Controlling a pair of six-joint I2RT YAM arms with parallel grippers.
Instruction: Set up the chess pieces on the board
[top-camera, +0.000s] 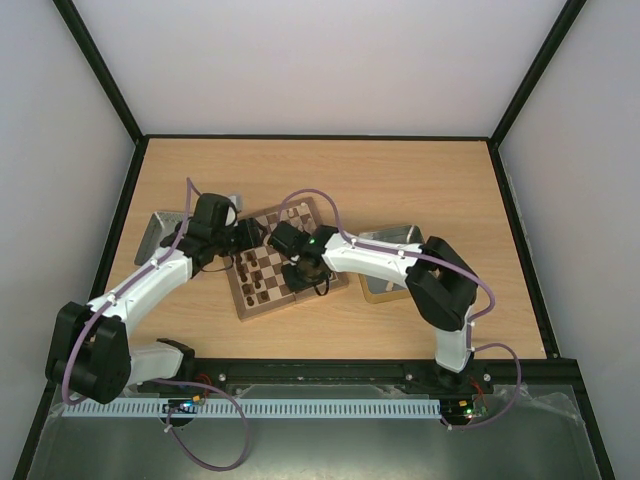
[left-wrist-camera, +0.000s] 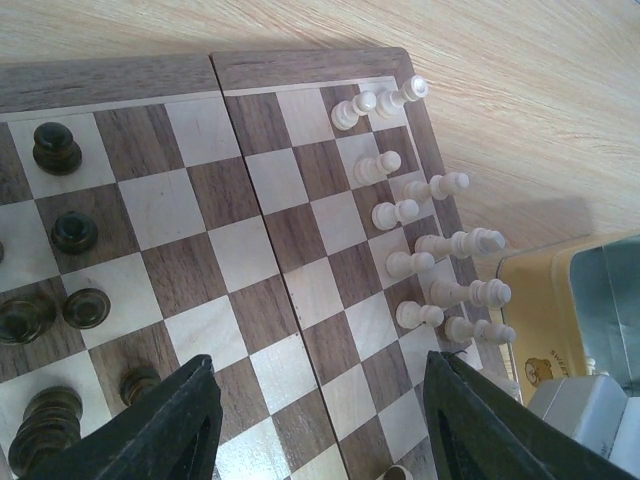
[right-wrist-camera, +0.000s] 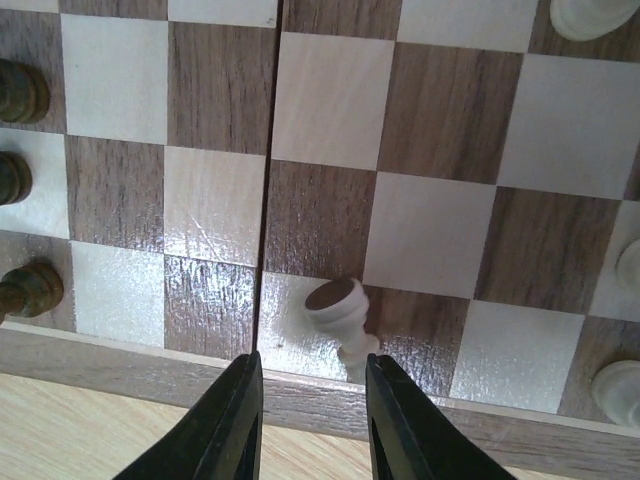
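The chessboard (top-camera: 261, 289) holds dark pieces on its left half and white pieces along its right half. In the left wrist view, dark pieces (left-wrist-camera: 56, 148) and white pieces (left-wrist-camera: 388, 161) stand on the squares. My left gripper hangs over the board, fingers apart with nothing visible between them. In the right wrist view, a white piece (right-wrist-camera: 335, 312) lies tipped on its side near the board's near edge, just beyond the open fingers of my right gripper. Nothing is held in them.
A tan container with a grey inside (top-camera: 375, 294) sits right of the board. A metal tray (top-camera: 152, 240) is at the left. The back of the table (top-camera: 350, 165) is clear.
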